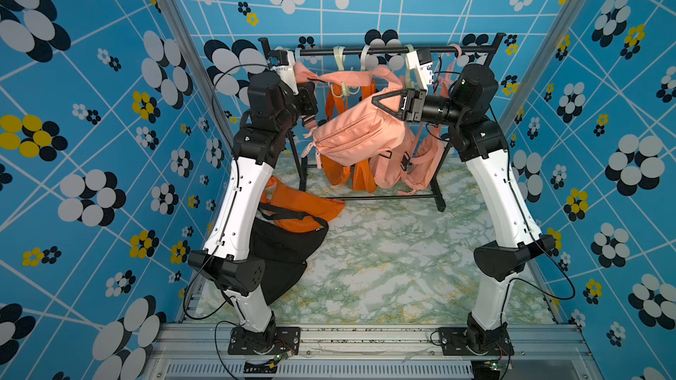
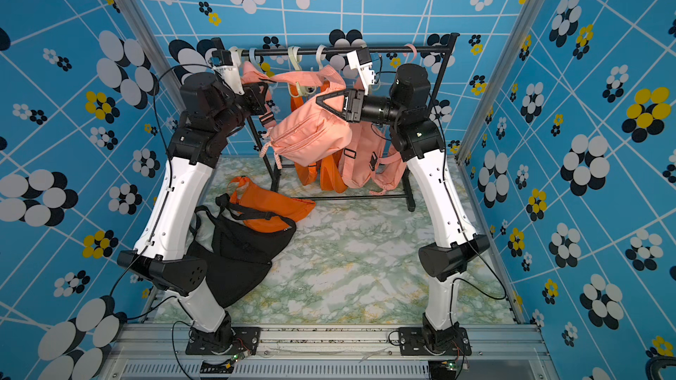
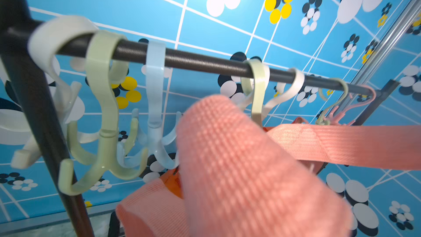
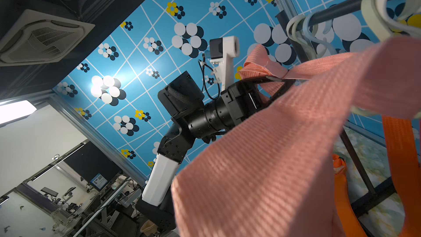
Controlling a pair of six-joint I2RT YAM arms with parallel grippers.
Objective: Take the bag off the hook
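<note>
A pink bag (image 1: 355, 133) hangs between my arms in front of the rack, tilted. My left gripper (image 2: 260, 98) is shut on its strap (image 3: 245, 166) at upper left, close to the rail; in the left wrist view the strap hides the fingers. My right gripper (image 1: 380, 102) is shut at the bag's upper right, on its pink fabric (image 4: 280, 149). The strap runs across in front of the hooks (image 3: 107, 105); whether it still rests on one cannot be told.
Orange bags and another pink bag (image 2: 366, 162) hang on the rack (image 1: 450, 48). An orange bag (image 1: 302, 214) and black bags (image 1: 281, 274) lie on the floor at left; the floor's middle and right are clear.
</note>
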